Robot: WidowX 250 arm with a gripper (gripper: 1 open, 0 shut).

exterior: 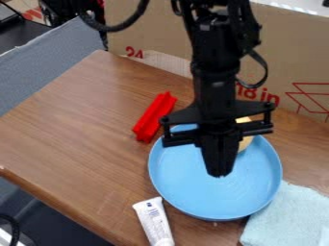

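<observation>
My black gripper (221, 165) points down over the light blue plate (193, 192), shut, with nothing visible between its fingers. A yellow object (245, 141) on the plate's back right is mostly hidden behind the gripper. A red object (153, 116) lies on the wooden table to the plate's back left, and a white tube (153, 221) lies at its front left.
A pale cloth (286, 220) lies right of the plate at the front. The far left of the wooden table (71, 125) is clear. A cardboard panel (290, 72) stands along the back, and a grey padded surface (38, 67) borders the left edge.
</observation>
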